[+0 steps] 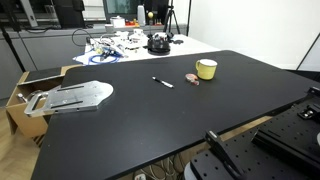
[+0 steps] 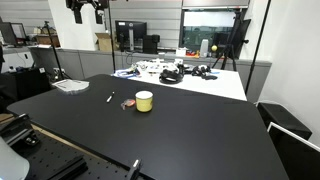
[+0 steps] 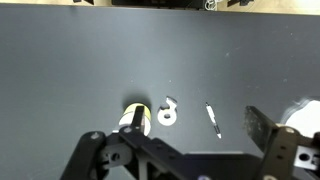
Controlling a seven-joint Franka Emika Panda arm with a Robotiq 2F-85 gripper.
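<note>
A yellow cup stands upright on the dark table, toward its far right in exterior view 1. Close beside it lies a small pinkish object that I cannot identify; it looks like a pale curved piece in the wrist view. A thin pen-like item lies a little apart from both. In the wrist view, the fingers of my gripper are spread wide on either side. It is high above the table, and nothing is between them. One finger partly hides the cup.
A flat white item lies at the table's left side. Behind the table are cables and equipment. An open box stands beyond the left edge. Much of the dark tabletop is bare.
</note>
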